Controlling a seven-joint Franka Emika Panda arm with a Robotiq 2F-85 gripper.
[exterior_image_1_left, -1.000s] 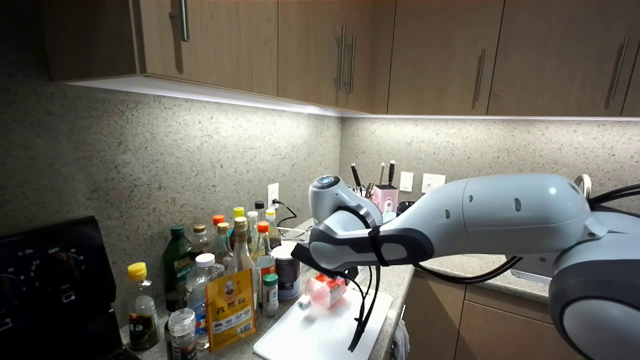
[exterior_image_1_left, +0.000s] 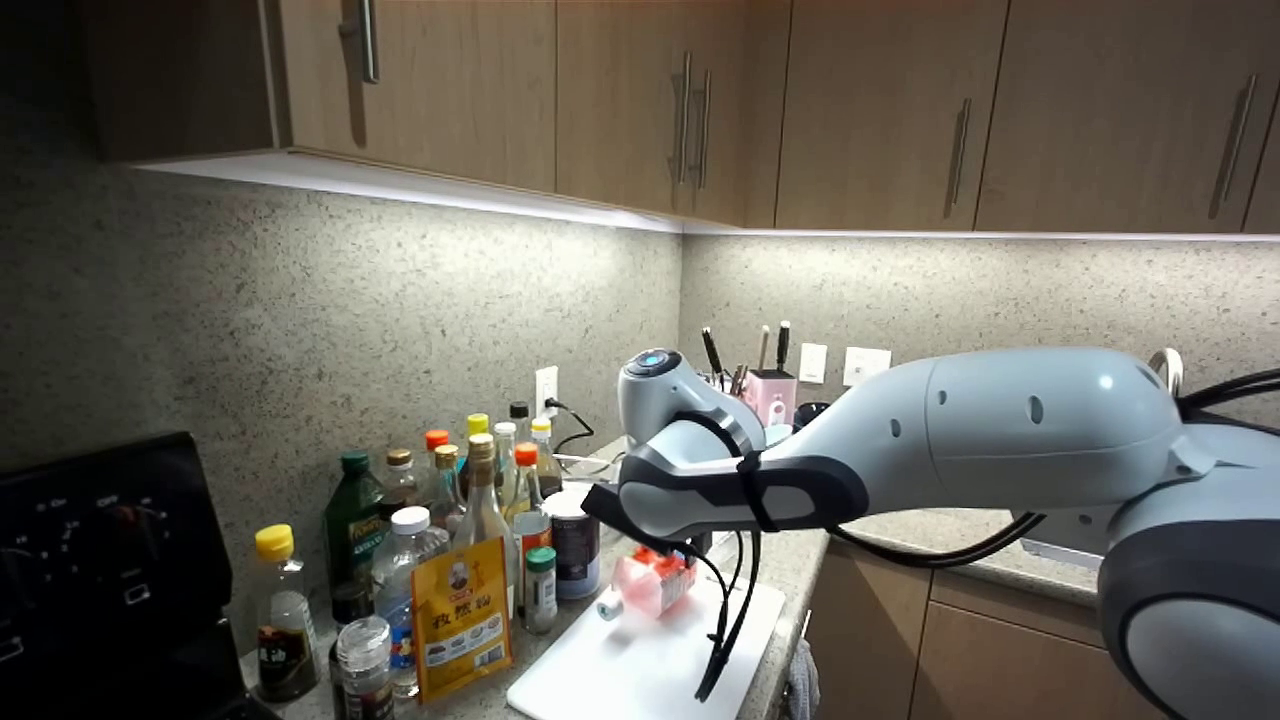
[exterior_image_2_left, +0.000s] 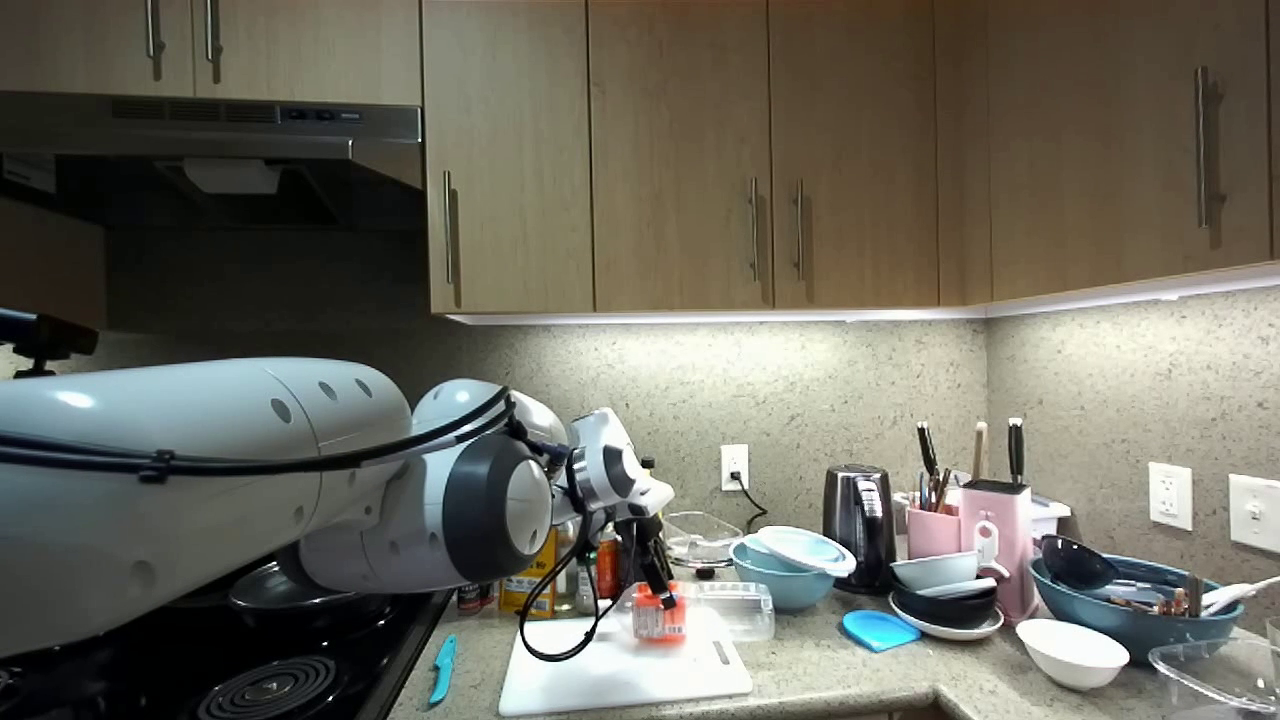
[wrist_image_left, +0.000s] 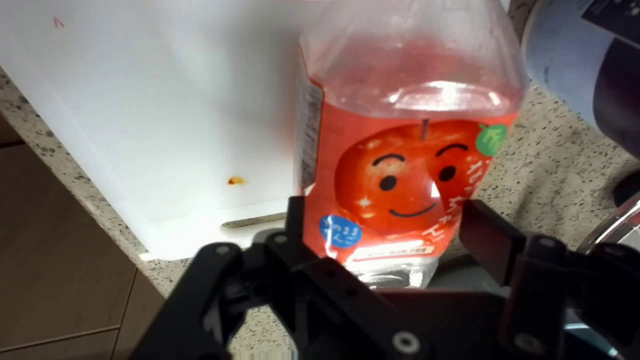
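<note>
A clear plastic bottle (wrist_image_left: 414, 162) with a red label and a smiling apple face lies on its side over the white cutting board (wrist_image_left: 150, 108). Exterior view 1 shows the bottle (exterior_image_1_left: 651, 586) with its cap end toward the camera and its base toward my gripper. In the wrist view my gripper has one finger on each side of the bottle's base end, both very close to it. Whether the fingers press on it cannot be made out. From exterior view 2, the gripper (exterior_image_2_left: 654, 576) reaches down at the bottle (exterior_image_2_left: 659, 618), partly covering it.
Several sauce bottles and a yellow packet (exterior_image_1_left: 462, 618) crowd the wall side of the counter. A clear container (exterior_image_2_left: 744, 610) sits behind the board, with blue bowls (exterior_image_2_left: 786, 580) to the right. A blue knife (exterior_image_2_left: 444, 670) lies left of the board. The board's front part (exterior_image_2_left: 624, 684) is bare.
The bottle has shifted very slightly in exterior view 1, and the gripper's visible part beside it looks a little different. The arm has stayed almost in place.
</note>
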